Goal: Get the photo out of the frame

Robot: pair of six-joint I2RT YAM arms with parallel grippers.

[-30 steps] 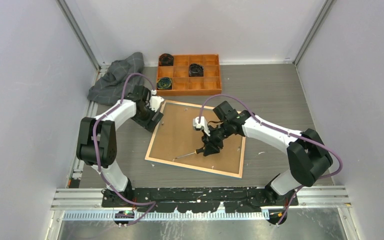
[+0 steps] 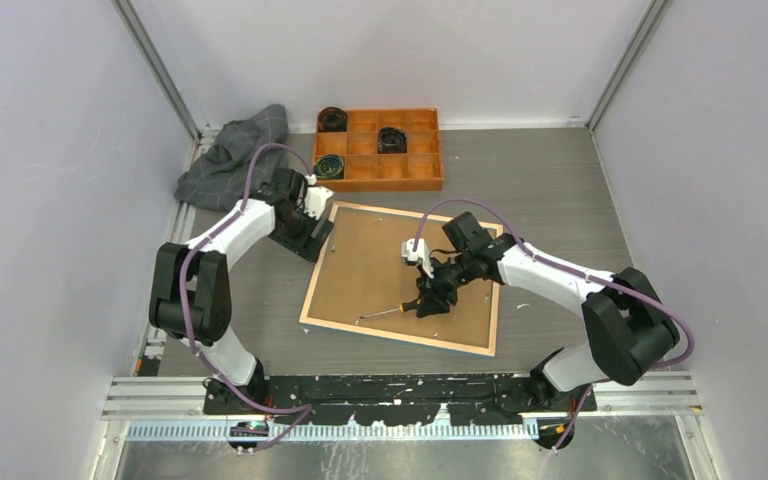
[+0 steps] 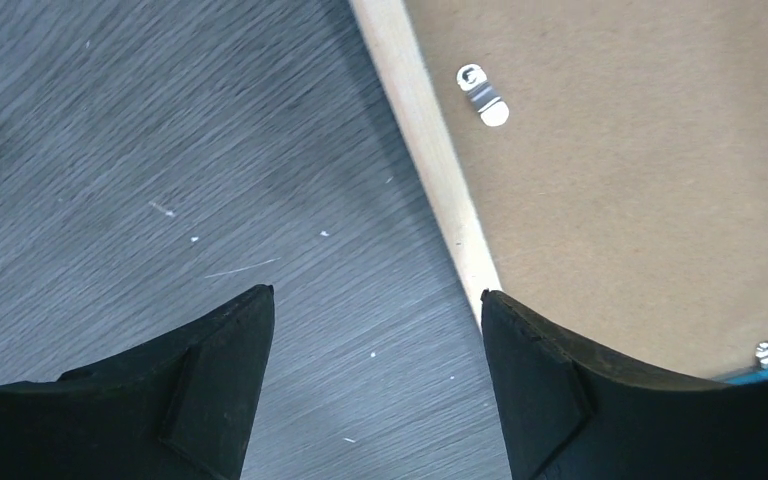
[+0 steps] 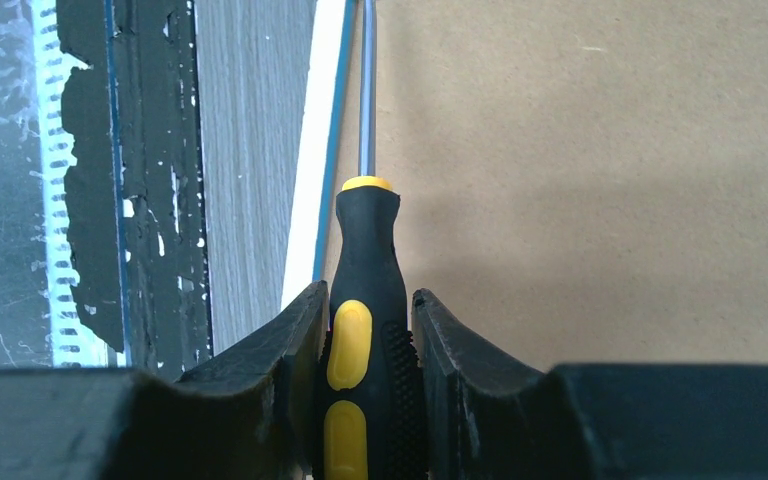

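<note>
The picture frame lies back side up on the table, its brown backing held by small metal clips around the edge. One clip shows clearly in the left wrist view, near the pale wooden border. My right gripper is shut on the black and yellow handle of a screwdriver. The screwdriver's shaft points left over the backing in the top view, with its tip near the front left clip. Open and empty, my left gripper is at the frame's left edge, its right finger overlapping the border in view.
An orange compartment tray with several dark coils stands behind the frame. A grey cloth is heaped at the back left. Bare table shows to the right of the frame.
The picture frame has shifted slightly to the right over the last second. Since then my right gripper has moved a little right with the screwdriver.
</note>
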